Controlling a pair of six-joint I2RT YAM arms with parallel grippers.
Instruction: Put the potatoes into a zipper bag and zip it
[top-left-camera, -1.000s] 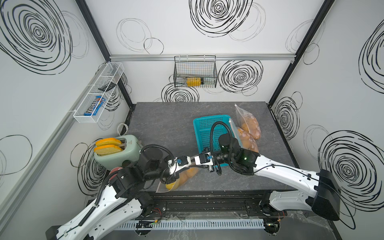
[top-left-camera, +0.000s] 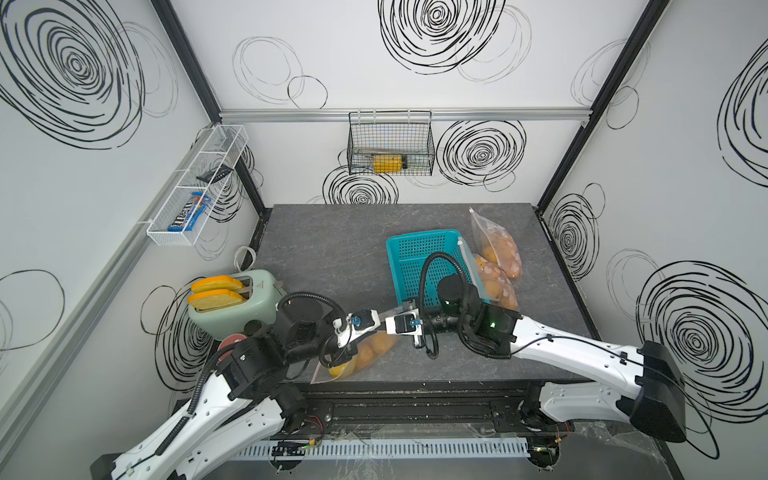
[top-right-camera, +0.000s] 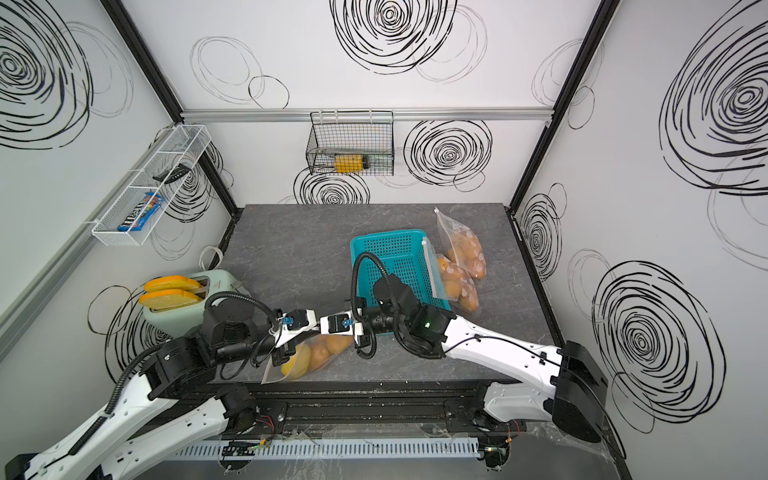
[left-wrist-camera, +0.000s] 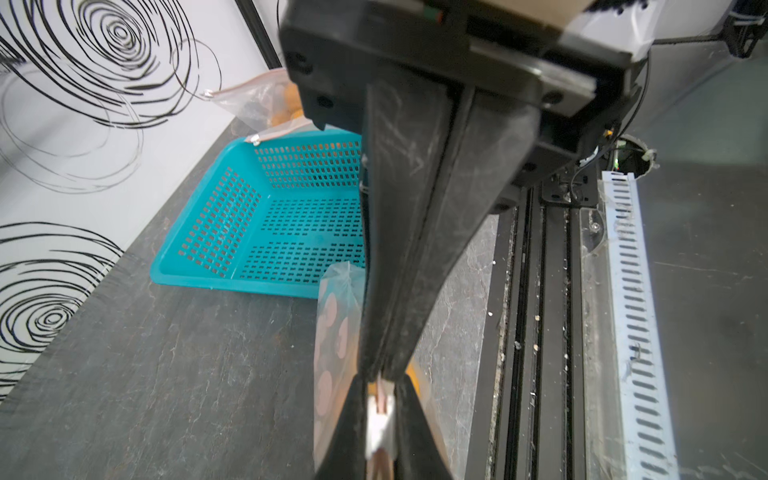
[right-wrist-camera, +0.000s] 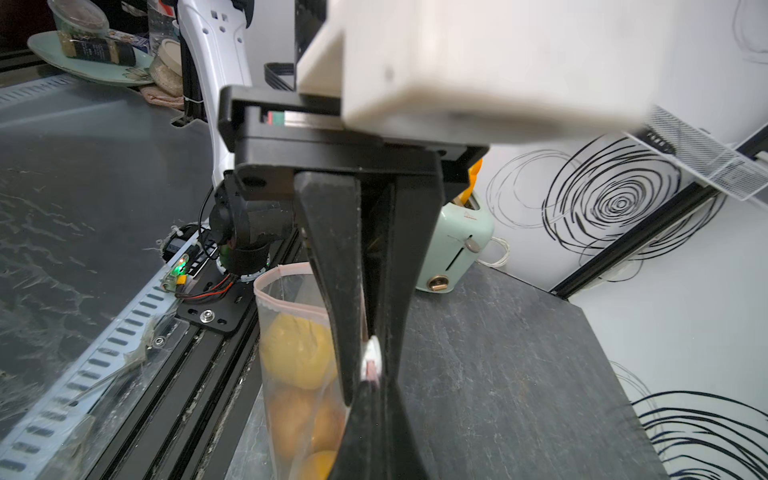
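A clear zipper bag of potatoes rests at the table's front, below both grippers, its pink-edged top raised in the right wrist view. My left gripper is shut on the bag's zipper edge, with a small white-and-pink piece at its tips. My right gripper is shut close against it, tip to tip; whether it pinches any of the bag is hard to tell. Two more bags of potatoes lie at the right of the table.
A teal basket sits behind the grippers. A mint toaster with yellow slices stands at the left. The back left of the table is clear. Wire baskets hang on the walls.
My right arm has shifted slightly and its gripper housing has turned a little. The left arm and the bag look nearly the same.
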